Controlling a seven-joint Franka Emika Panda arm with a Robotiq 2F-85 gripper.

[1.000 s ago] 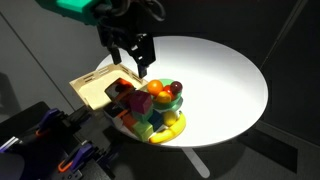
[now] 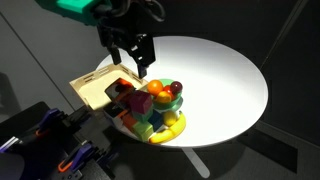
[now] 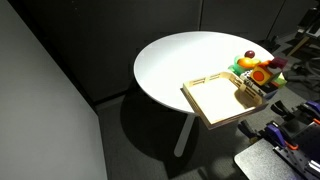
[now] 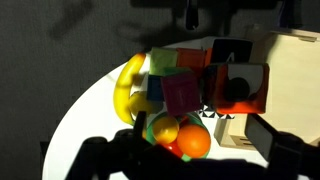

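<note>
My gripper (image 2: 128, 62) hangs above the table with its fingers wide apart and nothing between them. In the wrist view the dark fingers (image 4: 95, 155) stand at either side of the lower edge. Below and between them lies a green bowl (image 2: 176, 103) of fruit, with an orange (image 4: 194, 141) and a yellow fruit (image 4: 166, 129). A magenta cube (image 4: 181, 93) sits high on a cluster of coloured blocks, beside a green block (image 4: 162, 60). Right of the cube is a black-and-red object (image 4: 240, 88). A yellow banana (image 4: 122, 90) curves along the left of the cluster.
A shallow wooden tray (image 3: 225, 98) lies at the table's edge beside the blocks; its visible floor looks empty. Much of the white round table (image 3: 185, 55) is clear behind the tray and fruit. The blocks crowd close to the table's edge.
</note>
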